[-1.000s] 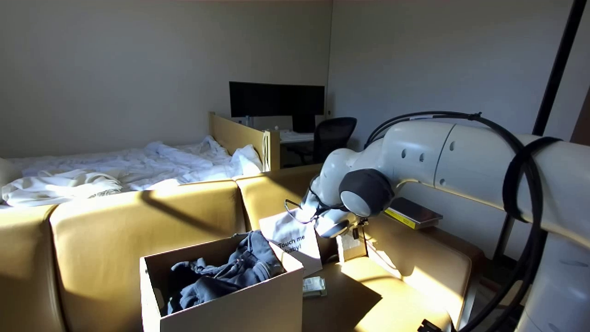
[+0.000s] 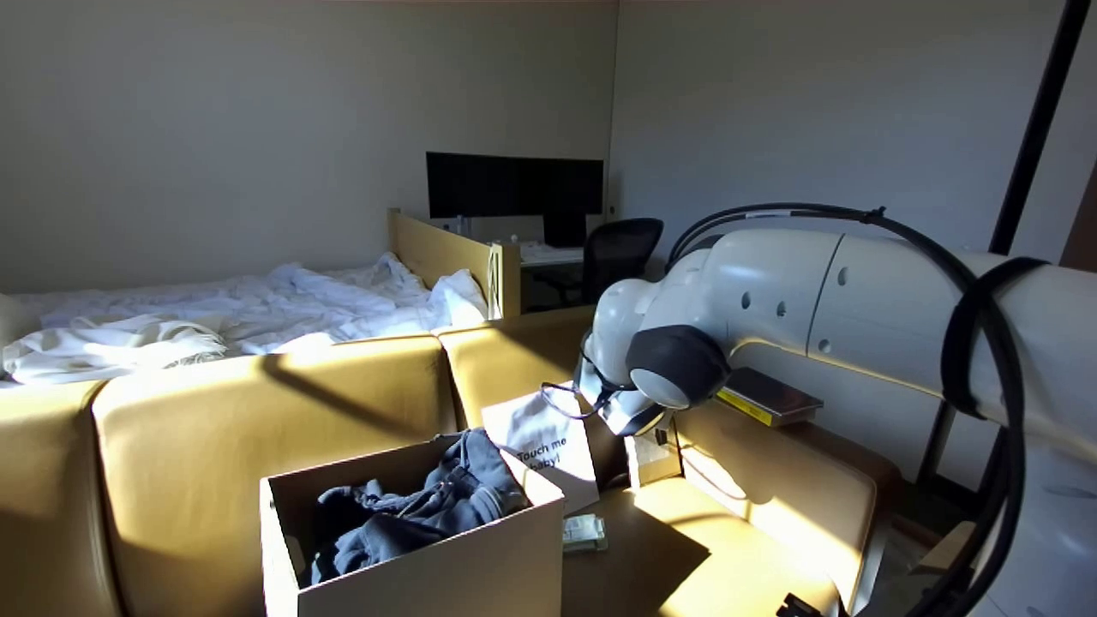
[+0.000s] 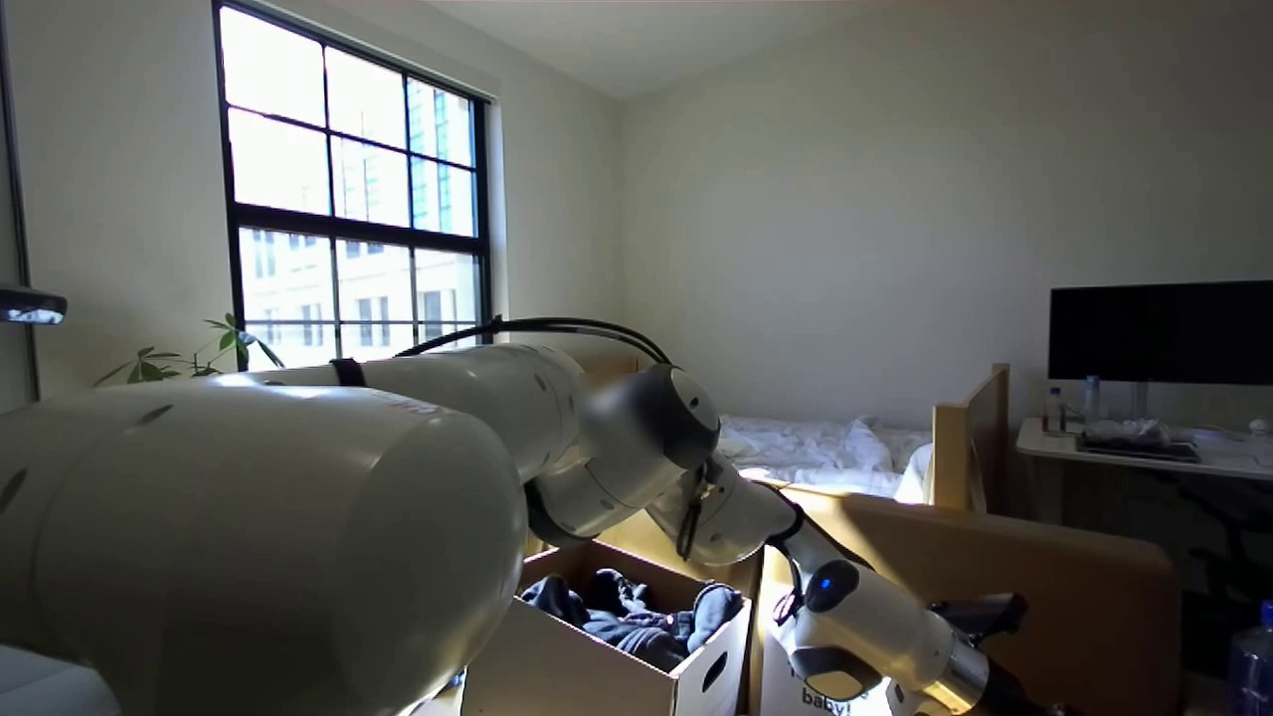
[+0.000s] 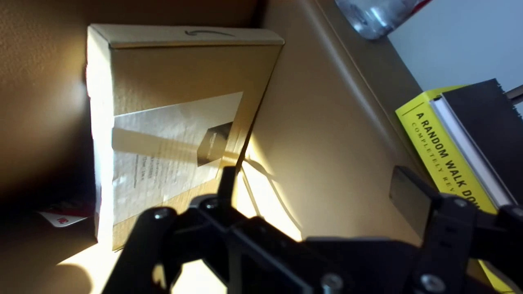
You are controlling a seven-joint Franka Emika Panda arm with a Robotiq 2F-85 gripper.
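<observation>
My gripper stands open in the wrist view, its two dark fingers wide apart and nothing between them. Beyond the left finger, a cardboard box (image 4: pixel 184 73) with a white label leans upright in the sofa corner. To the right, a yellow book (image 4: pixel 439 142) with a dark cover lies on top of the sofa's armrest (image 4: pixel 314 112). In exterior view 1 the arm hides most of the gripper, and the cardboard box (image 2: pixel 652 463) shows just below the wrist.
An open white box (image 2: pixel 432 571) holding dark clothing (image 2: pixel 432 504) stands on the sofa. Beside it are a sheet reading "Touch me baby!" (image 2: pixel 550 473) and a small packet (image 2: pixel 584 533). A clear container (image 4: pixel 375 17) sits farther along the armrest. The front seat is partly clear.
The arm's wrist has turned and shifted slightly in exterior view 1, and its cable loop has moved a little right. The boxes, clothing and book stay where they were.
</observation>
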